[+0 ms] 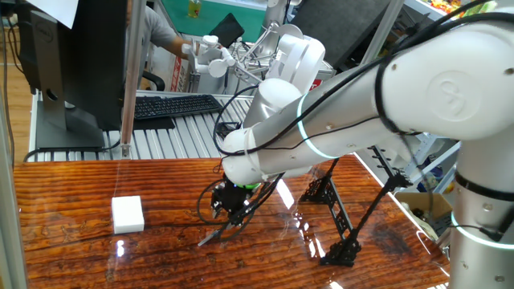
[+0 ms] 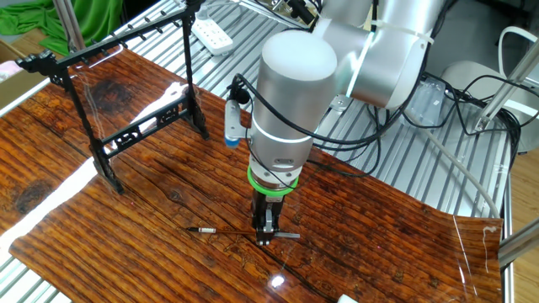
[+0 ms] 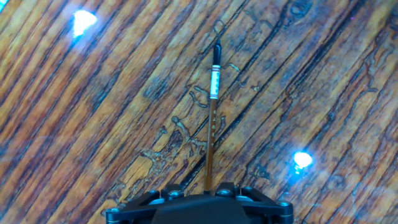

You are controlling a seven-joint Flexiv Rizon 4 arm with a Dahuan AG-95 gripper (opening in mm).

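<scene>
A thin brush (image 3: 212, 124) with a brown shaft, a white label and a dark tip lies along the wooden table in the wrist view. Its dark-tipped end (image 2: 200, 230) points left in exterior view 2, while its pale bristle end (image 2: 288, 236) shows right of the fingers. My gripper (image 2: 265, 241) points down over the shaft, its fingertips at or very near table height. At the bottom of the wrist view, the shaft runs in under the gripper's black body. The fingertips are hidden there, so whether they grip the shaft is unclear.
A black rack (image 1: 341, 221) with hooks along its top bar stands on the table near the arm. Well away from the gripper, a white block (image 1: 127, 214) sits on the other side. Loose cables hang around the wrist. Bare tabletop surrounds the brush.
</scene>
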